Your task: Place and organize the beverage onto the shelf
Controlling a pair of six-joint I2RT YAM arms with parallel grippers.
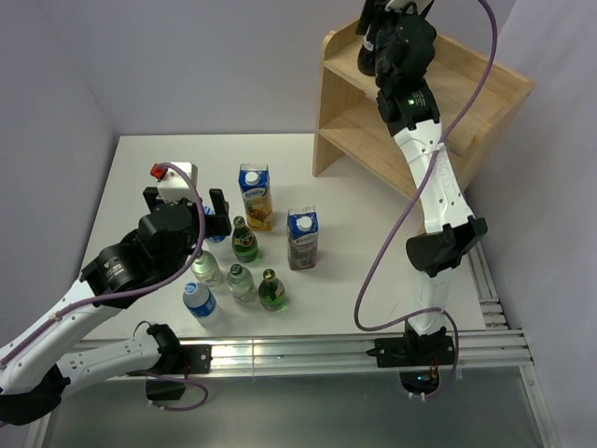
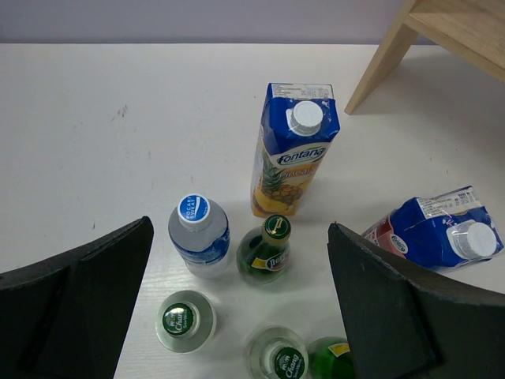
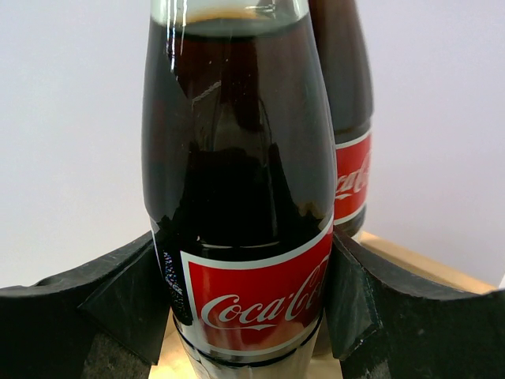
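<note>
My right gripper is shut on a Coca-Cola bottle [image 3: 237, 150] at the top level of the wooden shelf [image 1: 354, 140]; a second Coca-Cola bottle [image 3: 347, 110] stands just behind it. From above, the arm hides much of both. My left gripper hangs open over the drinks on the table, holding nothing. Below it are a pineapple juice carton [image 2: 288, 158], a second carton [image 2: 434, 229], a water bottle [image 2: 197, 245], green Badoit-like bottles [image 2: 264, 257] and clear bottles [image 2: 185, 324].
The white table [image 1: 149, 187] has bare space at its back left and right of the cartons. The shelf's lower level [image 1: 368, 140] looks empty where visible. Grey walls enclose the back and both sides.
</note>
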